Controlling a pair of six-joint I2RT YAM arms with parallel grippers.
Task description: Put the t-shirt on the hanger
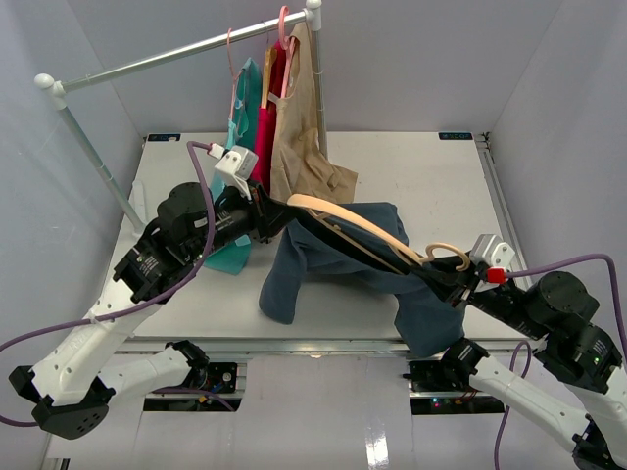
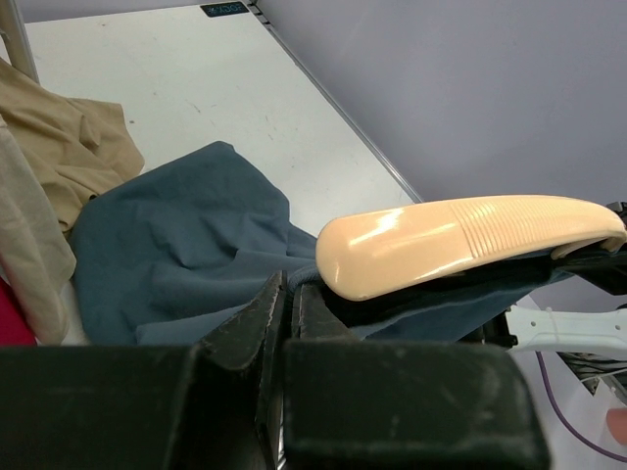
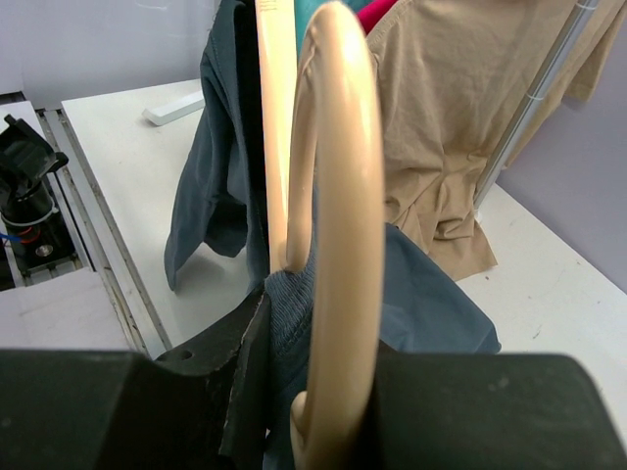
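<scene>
A peach hanger (image 1: 343,215) is stretched between both grippers, with the dark slate-blue t-shirt (image 1: 328,259) hanging from it and draping onto the table. My left gripper (image 1: 279,213) is shut on the shirt at the hanger's left end; in the left wrist view its fingertips (image 2: 299,299) meet just beside the rounded peach end. My right gripper (image 1: 446,276) is shut on the shirt by the hanger's hook end, which fills the middle of the right wrist view (image 3: 338,225), with dark fabric between the fingers.
A white rail (image 1: 181,49) at the back left holds teal, red and beige garments (image 1: 304,137) on hangers. The white table (image 1: 431,176) is clear at the back right. Its front edge runs below the shirt.
</scene>
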